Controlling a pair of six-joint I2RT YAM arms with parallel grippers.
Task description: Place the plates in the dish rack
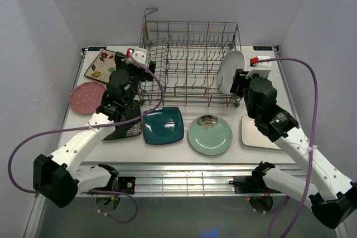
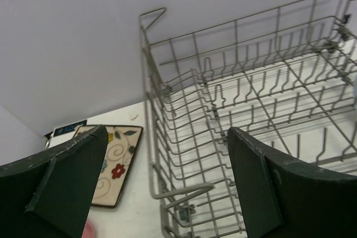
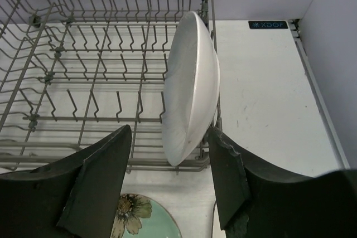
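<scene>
A white plate stands on edge, tilted, among the tines at the right end of the wire dish rack. My right gripper is open just in front of it, its fingers apart from the plate. Over the rack's left side, my left gripper hangs open and empty. On the table lie a pink dotted plate, a flowered square plate, a teal square plate, a green round plate, a pale square plate and a dark patterned plate, partly hidden by the left arm.
Apart from the white plate, the rack's rows of tines are empty. A raised wire side wall bounds the rack at left. The table strip right of the rack is bare.
</scene>
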